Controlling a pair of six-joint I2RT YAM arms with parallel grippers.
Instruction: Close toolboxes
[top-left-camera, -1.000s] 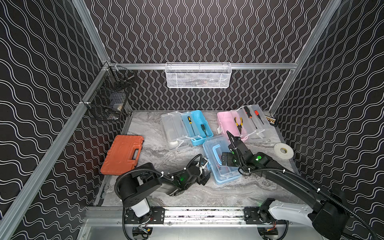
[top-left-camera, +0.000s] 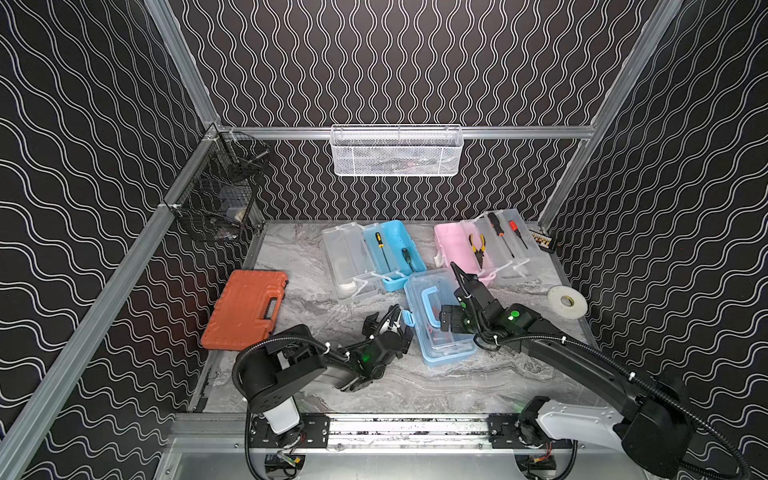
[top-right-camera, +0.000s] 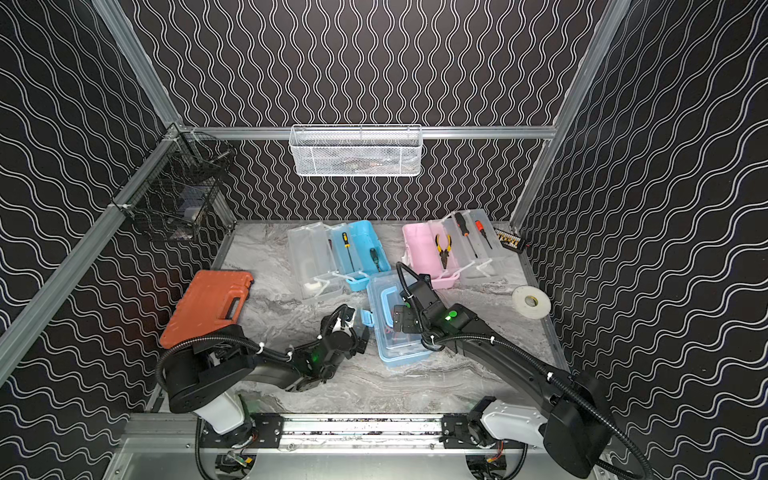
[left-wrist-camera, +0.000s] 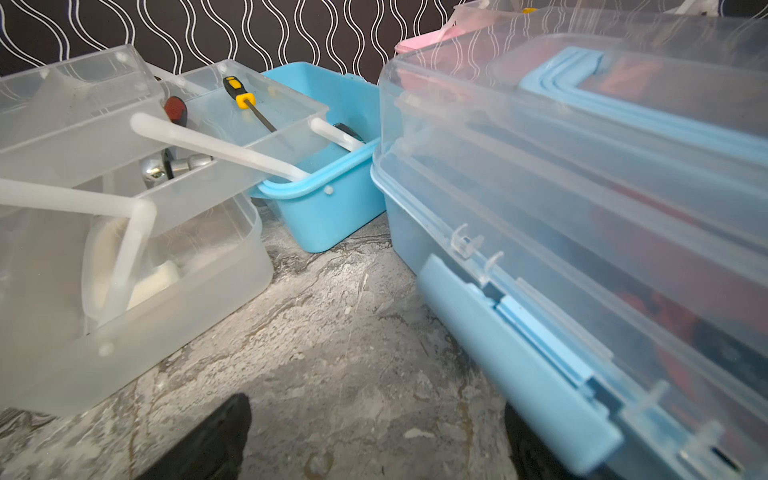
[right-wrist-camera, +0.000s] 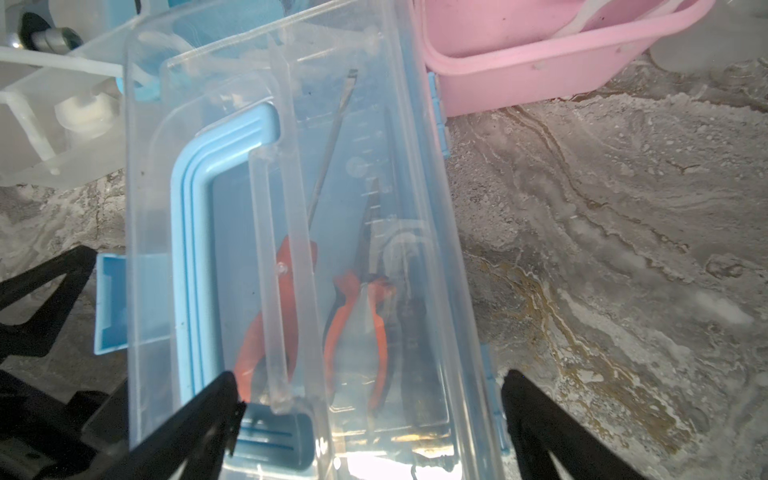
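Note:
A blue toolbox with a clear lid stands front centre, its lid down over the base. Its blue latch sticks outward from the side. Red-handled pliers show through the lid. My left gripper is open low beside the latch, its right finger partly behind it. My right gripper is open above the lid; contact with it cannot be told. Behind stand a second blue toolbox, its lid folded left, and a pink toolbox, its lid folded right; tools lie in both.
An orange case lies at the left and a tape roll at the right. A white mesh basket hangs on the back wall. Tabletop is clear between the orange case and the toolboxes.
My right arm has barely moved.

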